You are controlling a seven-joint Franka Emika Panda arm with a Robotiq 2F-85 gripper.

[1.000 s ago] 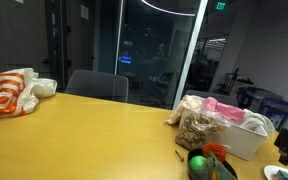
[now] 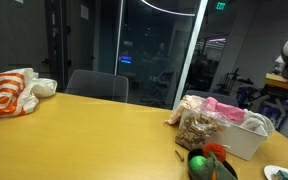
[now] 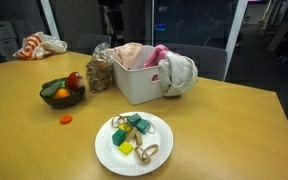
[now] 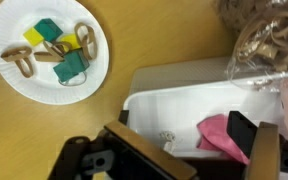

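My gripper is open over the white box (image 4: 179,100), with nothing between its fingers. Inside the box, a pink cloth (image 4: 220,135) shows below the fingers in the wrist view. A white plate (image 3: 103,157) bears several green and yellow blocks and tan loops; it lies beside the box, apart from the gripper. In exterior view 1 the gripper (image 2: 277,82) hangs at the right edge, above the table, partly cut off by the frame.
A clear bag of brown pieces (image 3: 100,72) stands against the box. Nearby are a dark bowl (image 3: 66,101) of vegetables and fruit and a small orange piece (image 3: 66,120). An orange-and-white bag (image 2: 12,95) lies at the far left; the table's middle (image 2: 94,125) is free.
My gripper has risen from low near the plate to well above the table. The bowl, bags and box have stayed in place.
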